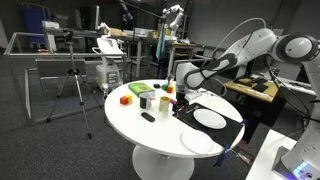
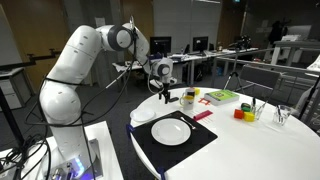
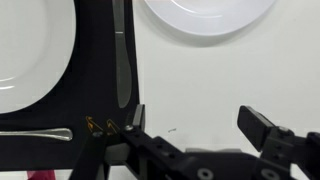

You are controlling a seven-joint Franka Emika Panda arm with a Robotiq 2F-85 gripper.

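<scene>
Over the round white table [image 1: 150, 128], my gripper stands open with nothing visible between its fingers. In the wrist view, a white plate [image 3: 30, 50] on a black mat [image 3: 95, 35] lies to the left, with a knife [image 3: 122, 60] along the mat's edge and the handle of a utensil [image 3: 35, 133] below. Another white plate [image 3: 210, 12] shows at the top, off the mat. Both the plate on the mat [image 2: 170, 132] and the loose plate [image 2: 143, 113] appear in exterior view 2. How far the fingertips are above the table is unclear.
A dark cup [image 1: 144, 101], a light mug [image 1: 164, 104] and a small dark object [image 1: 148, 117] stand on the table's left half. Farther back are coloured blocks [image 1: 125, 100] and a green book [image 1: 138, 87]. Bare tabletop lies at the front left.
</scene>
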